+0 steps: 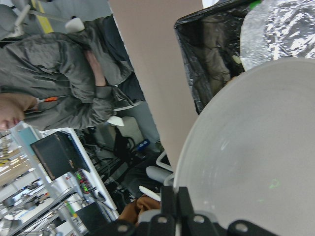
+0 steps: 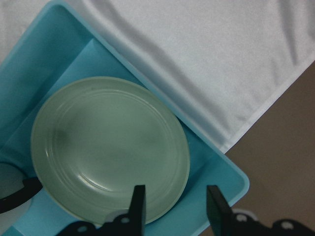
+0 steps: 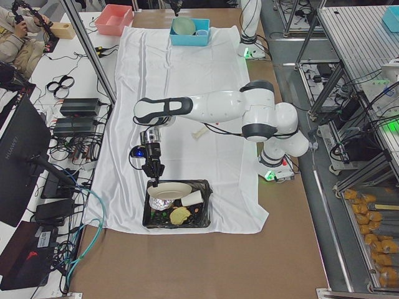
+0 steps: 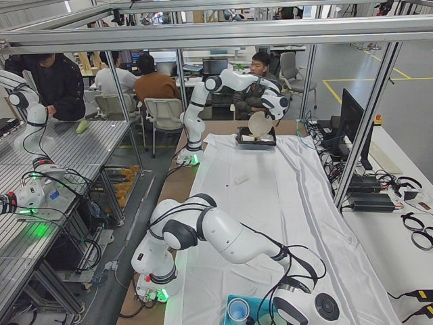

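Note:
My left gripper is shut on the rim of a cream plate (image 3: 170,190), held tilted over a black-lined tray (image 3: 203,215). Beneath are crumpled foil (image 1: 275,29), a white cup-like piece (image 3: 191,198) and a yellow item (image 3: 179,216). At the far end in the left camera view, my right gripper stands open above a blue tub (image 2: 221,182), in which a pale green plate (image 2: 108,142) lies beside a partly seen round container (image 2: 10,196).
A white cloth (image 3: 206,156) covers the middle of the table, mostly clear but for a small pale item (image 3: 199,132). A monitor (image 3: 22,162) and cables line one side; a person (image 4: 258,84) sits beyond the tray's end.

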